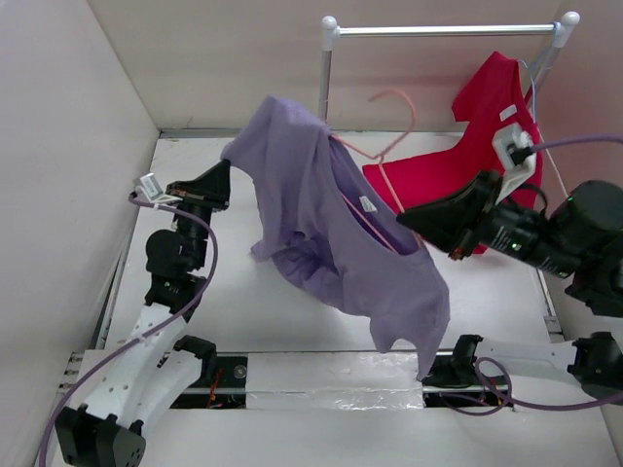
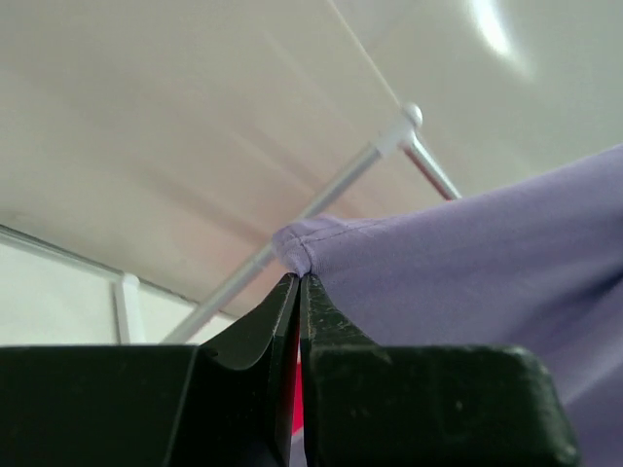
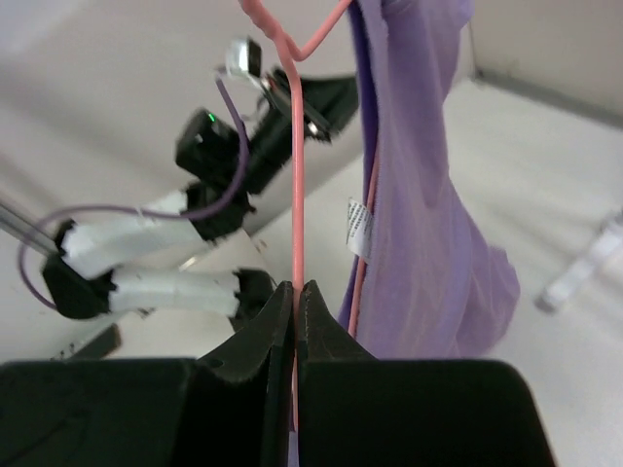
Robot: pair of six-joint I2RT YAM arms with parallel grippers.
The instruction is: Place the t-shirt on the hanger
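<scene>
A lavender T-shirt (image 1: 360,272) hangs in mid-air over a pink hanger (image 1: 386,173), whose hook and neck rise out of its neckline, with a white label inside. My left gripper (image 1: 224,163) is shut on the shirt's upper left corner; in the left wrist view the cloth (image 2: 438,243) rises from the shut fingertips. My right gripper (image 1: 409,219) is shut on the pink hanger's wire, which runs down between its fingers in the right wrist view (image 3: 298,297).
A metal rail (image 1: 448,30) spans the back. A red T-shirt (image 1: 487,156) lies and hangs at the right rear, beside a thin hanger. White walls bound both sides; the board's left part is fairly clear.
</scene>
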